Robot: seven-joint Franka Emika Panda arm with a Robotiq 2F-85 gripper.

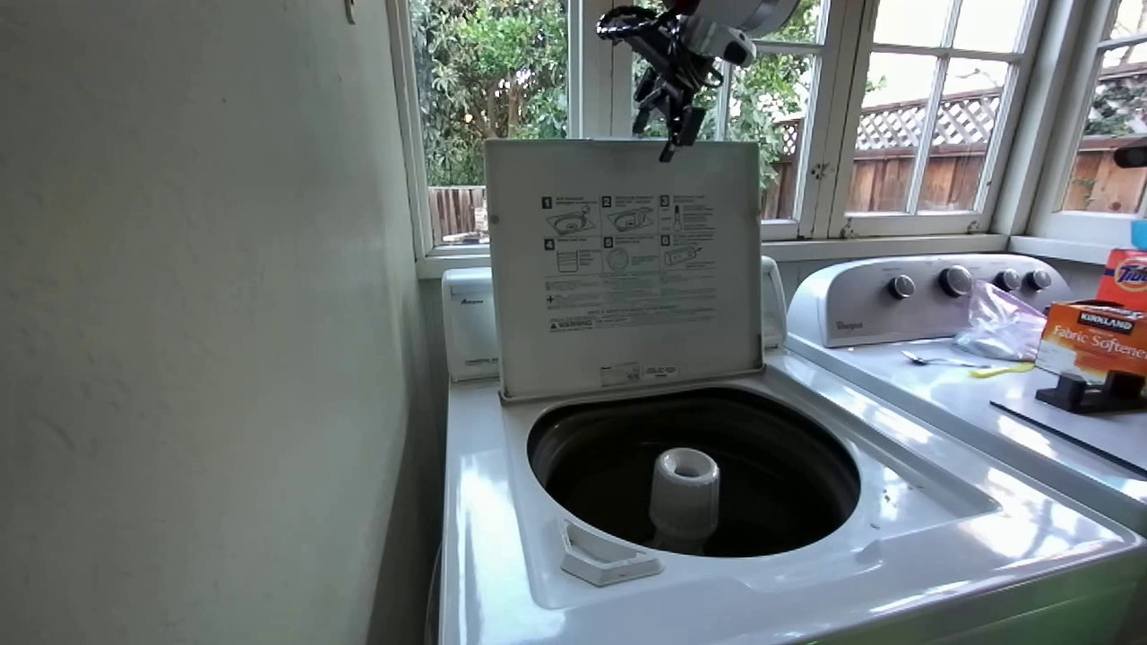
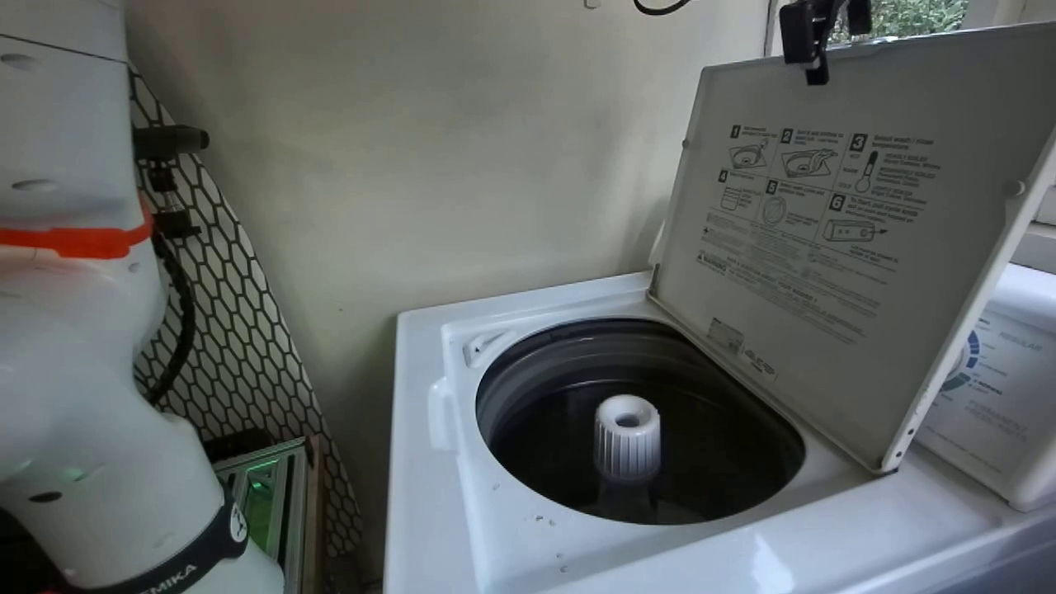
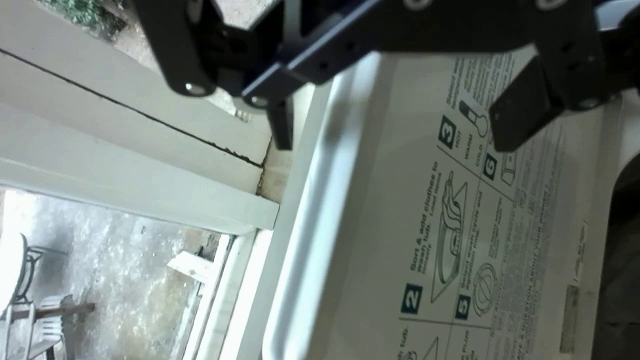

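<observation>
A white washer lid (image 1: 629, 258) stands raised, its printed instruction side facing the tub. Up at its top edge, right of centre, is my gripper (image 1: 656, 136). In the wrist view the gripper is open, with a wide gap between its two dark fingers. One finger (image 3: 520, 111) lies over the printed face of the lid (image 3: 372, 240); the other is beyond the rim, on the window side. Whether either finger touches the lid I cannot tell. Below, the washer (image 2: 440, 515) has its round tub uncovered, with a white agitator (image 2: 628, 436) in the middle.
Windows rise close behind the lid, with a white frame (image 3: 120, 144) near the gripper. A bare wall (image 1: 215, 322) stands left of the washer. To the right, a second machine (image 1: 903, 301) carries a plastic bag (image 1: 1000, 322), a fabric softener box (image 1: 1091, 339) and spoons.
</observation>
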